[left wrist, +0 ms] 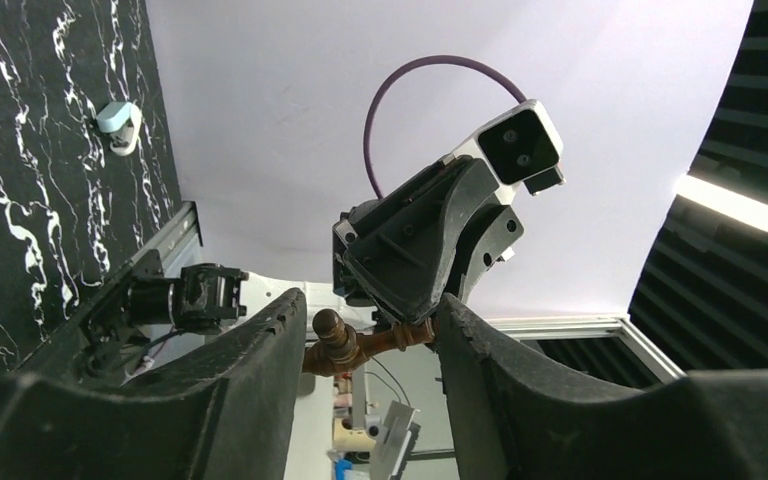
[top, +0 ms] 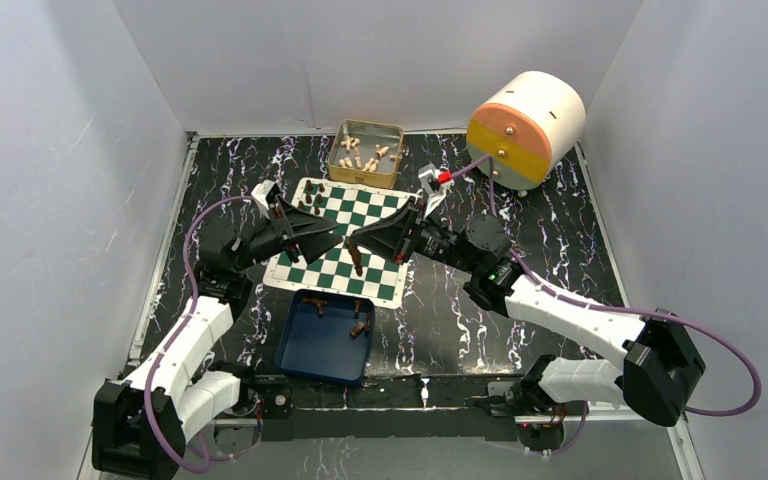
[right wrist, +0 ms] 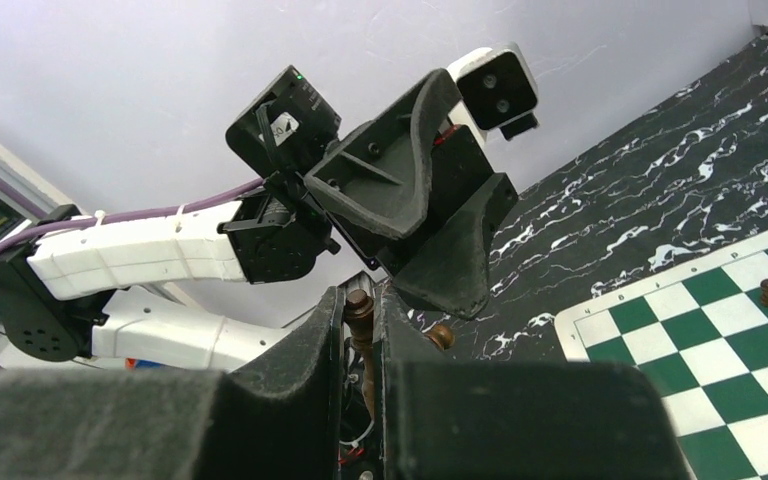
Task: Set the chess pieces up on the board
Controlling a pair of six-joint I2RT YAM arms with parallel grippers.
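A brown chess piece (top: 356, 258) is held in the air above the green-and-white board (top: 385, 288). My right gripper (top: 350, 240) is shut on one end of it; in the right wrist view the piece (right wrist: 360, 312) shows between the closed fingers. Facing it from the left, my left gripper (top: 339, 234) has its fingers apart. Seen from the left wrist, the piece (left wrist: 375, 343) stretches across the gap of the left gripper; whether it touches those fingers I cannot tell. Several dark pieces (top: 308, 197) stand at the board's far left corner.
A blue tray (top: 310, 372) with several brown pieces lies in front of the board. Behind it a metal tin (top: 370, 128) holds light pieces. A striped drum-shaped box (top: 530, 125) occupies the back right. Bare marble table (top: 440, 335) shows at the front right.
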